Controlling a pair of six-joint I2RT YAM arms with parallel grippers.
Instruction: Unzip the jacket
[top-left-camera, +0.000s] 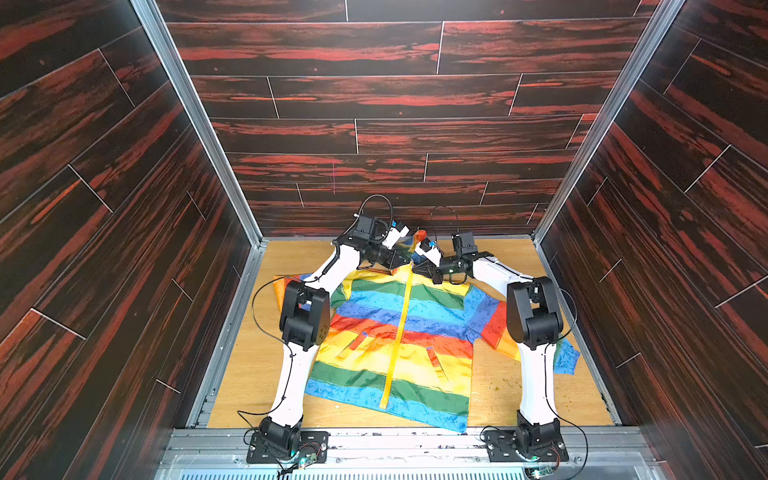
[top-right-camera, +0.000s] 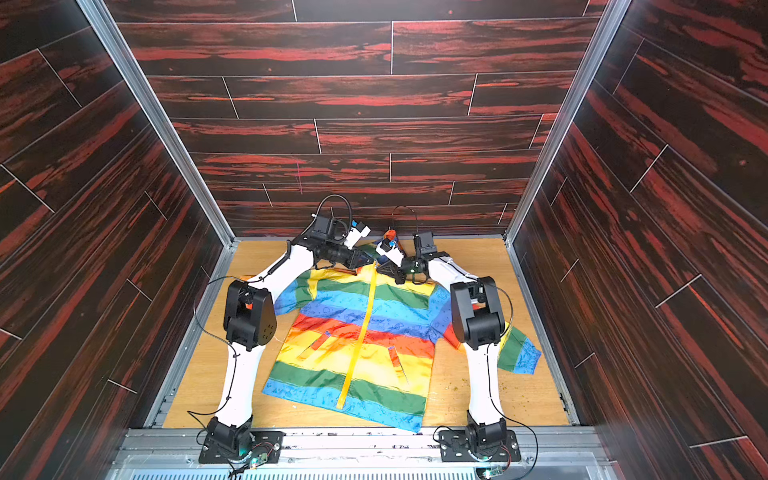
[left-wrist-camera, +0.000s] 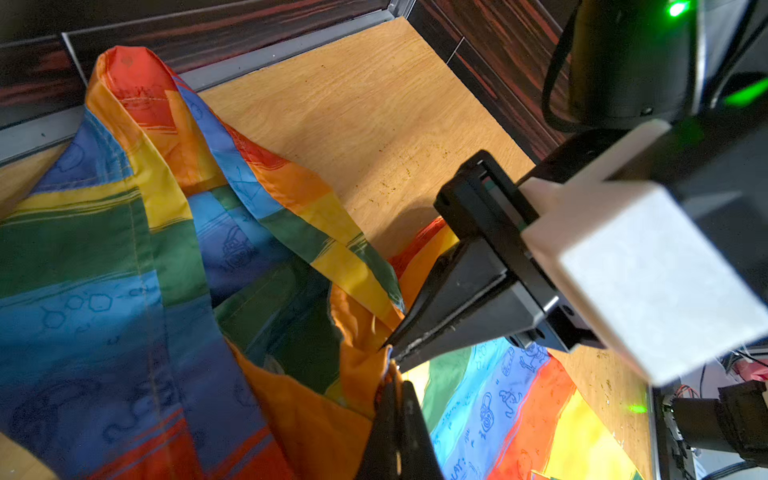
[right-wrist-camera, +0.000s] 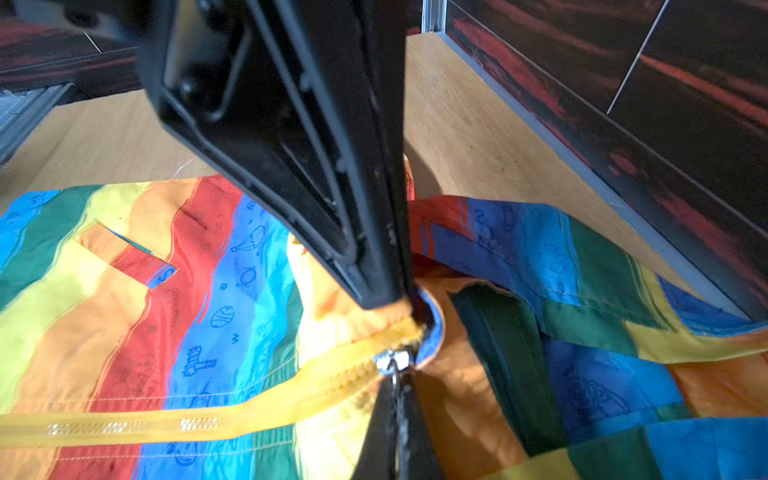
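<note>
The rainbow-striped jacket (top-left-camera: 436, 320) lies front up, its yellow zipper strip (top-left-camera: 395, 356) running from hem to collar. At the collar, my left gripper is shut on the orange collar edge (left-wrist-camera: 369, 364), pinching it beside the zipper top. My right gripper is shut on the zipper pull, which its fingers hide. Just above those fingertips the silver zipper slider (right-wrist-camera: 392, 361) shows at the top end of the strip. The left gripper's dark finger (right-wrist-camera: 372, 240) stands right over the slider in the right wrist view.
Jacket sleeves spread to both sides; the right sleeve (top-left-camera: 489, 320) runs under the right arm. The hood (left-wrist-camera: 160, 296) lies open toward the back wall. Bare wooden tabletop (top-left-camera: 500, 400) shows at the front right.
</note>
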